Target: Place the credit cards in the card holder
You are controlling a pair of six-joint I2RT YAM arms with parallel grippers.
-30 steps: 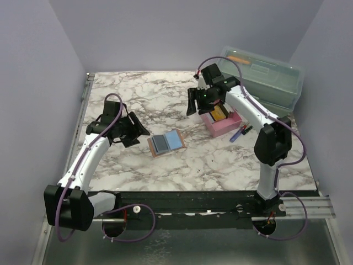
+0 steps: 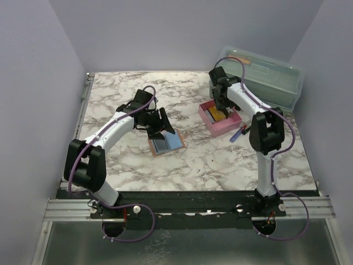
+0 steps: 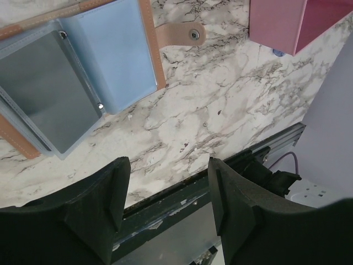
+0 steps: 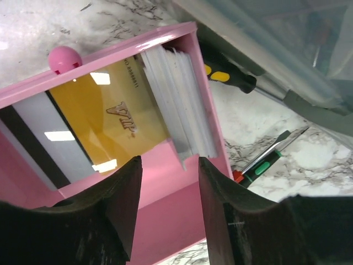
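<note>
The card holder (image 3: 114,49) lies opened flat, with a clear pocket over grey on one side, a pale blue pocket on the other and a tan strap. My left gripper hangs above it, fingers apart and nothing between them. In the right wrist view a pink box (image 4: 207,102) holds gold cards (image 4: 107,110), silver and black ones (image 4: 52,138), and several thin white-edged cards (image 4: 179,102) standing at one end. Above this box my right gripper is open and empty, its fingertips apart from the white-edged cards.
A clear lidded bin (image 2: 259,77) stands behind the box at the back right. Screwdrivers (image 4: 256,168) and a blue-handled tool (image 2: 237,134) lie right of the box. The front middle of the marble table (image 2: 198,171) is bare.
My left gripper has moved right, over the card holder. My right gripper has gone from left of the pink box to above it. Box and holder have stayed put.
</note>
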